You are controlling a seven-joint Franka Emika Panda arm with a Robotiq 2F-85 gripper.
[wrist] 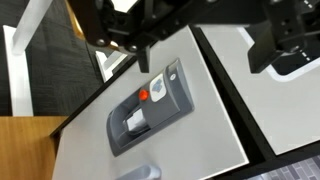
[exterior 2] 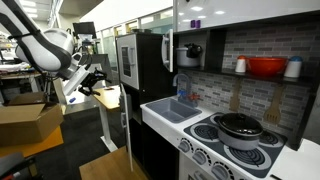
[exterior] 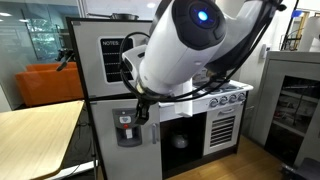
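Observation:
My gripper is open, its two dark fingers wide apart with nothing visible between them. In exterior view 1 it hangs in front of the toy fridge [exterior: 104, 155], partly hidden by the white arm. The fridge's lower door [wrist: 85, 150] carries a grey dispenser [wrist: 150, 108] with a red button. Beyond the fingertips in the wrist view lies this dispenser, apart from them. A pale door handle [wrist: 142, 173] shows at the bottom edge of that view. In exterior view 2 the gripper [exterior 2: 95, 75] is small, left of the fridge [exterior 2: 155, 70].
Right of the fridge stand a sink [exterior 2: 172, 110] and a stove bearing a dark pot [exterior 2: 240, 130]. A red bowl [exterior 2: 267, 66] sits on the shelf above. A wooden table [exterior: 35, 140] stands to the left. An open dark compartment [exterior: 182, 140] lies under the counter.

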